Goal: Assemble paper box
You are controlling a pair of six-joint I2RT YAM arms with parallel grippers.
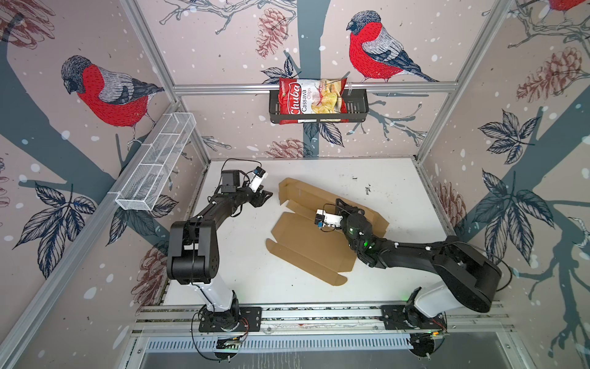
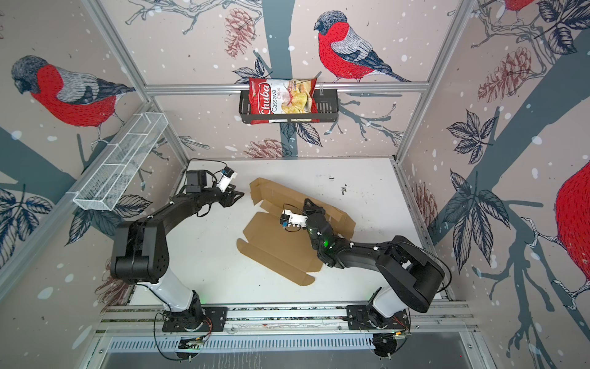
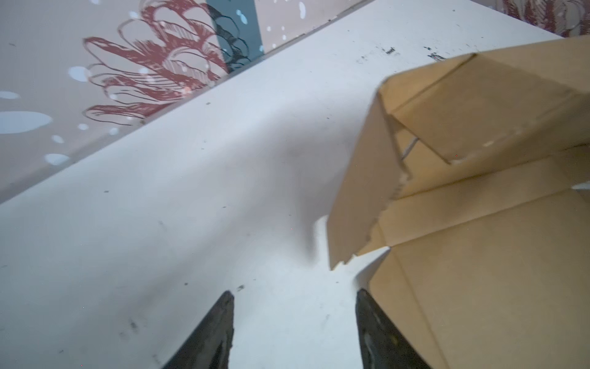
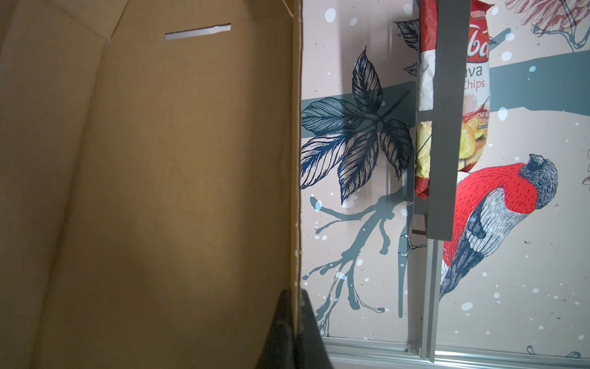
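A partly folded brown cardboard box (image 1: 307,236) lies on the table with its far long wall (image 2: 289,192) standing up. My right gripper is shut on the top edge of that wall, the thin board running between its fingertips. My left gripper stands apart from the box at its left end, its fingers (image 3: 212,329) spread and empty. Close by it, a bent end flap (image 3: 362,184) hangs at the raised wall's left end. A front flap (image 1: 307,263) lies low on the near side. The right arm covers part of the box's right end.
A white wire basket (image 1: 156,163) is mounted at the left. On the back rail, a dark tray (image 1: 357,110) carries a chips bag (image 1: 313,97). Bare white table (image 1: 399,184) shows behind the box and at its left.
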